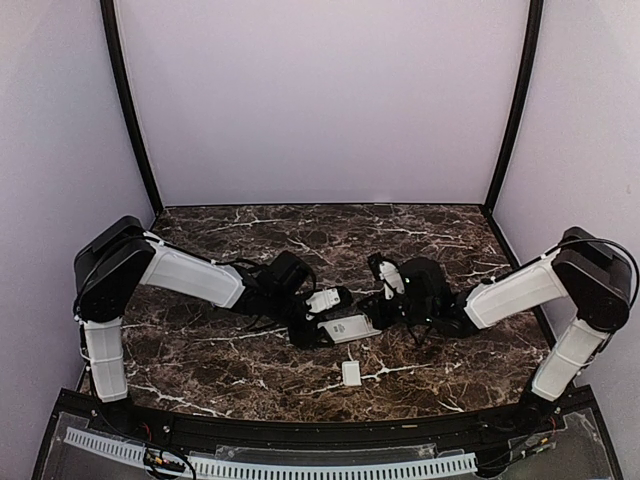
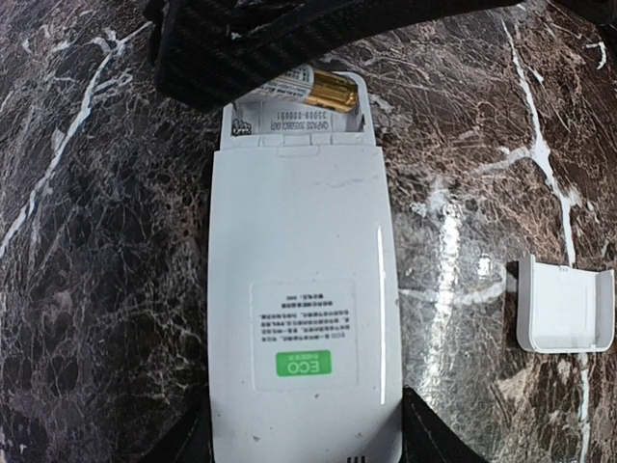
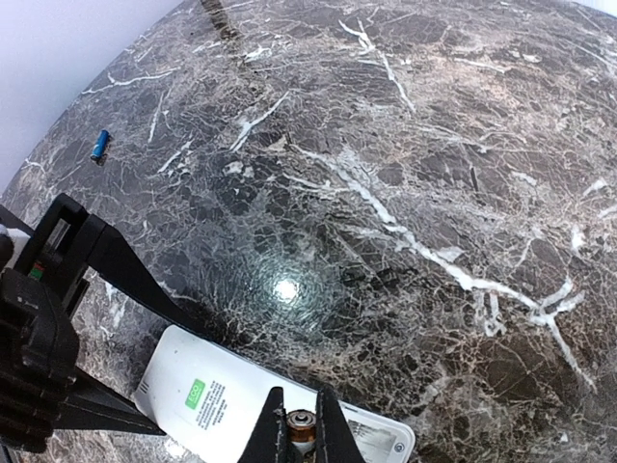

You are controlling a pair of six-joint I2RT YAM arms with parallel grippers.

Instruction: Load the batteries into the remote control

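Observation:
The white remote control point(image 2: 304, 222) lies back up, its green ECO label towards my left gripper. That gripper is part open around the remote's end, one finger beside each long side. At the other end the battery bay point(image 2: 299, 123) is uncovered. A gold-ended battery point(image 2: 333, 92) is held slanting over the bay, partly hidden behind my right gripper's dark finger. My right gripper is shut on that battery point(image 3: 302, 424), whose gold end shows between the fingertips over the remote. Whether it touches the contacts cannot be told.
A white battery cover point(image 2: 569, 313) rests on the dark marble table, beside the remote at the front in the top view point(image 1: 351, 373). A blue battery point(image 3: 99, 145) lies far off at upper left in the right wrist view. Wide table areas are bare.

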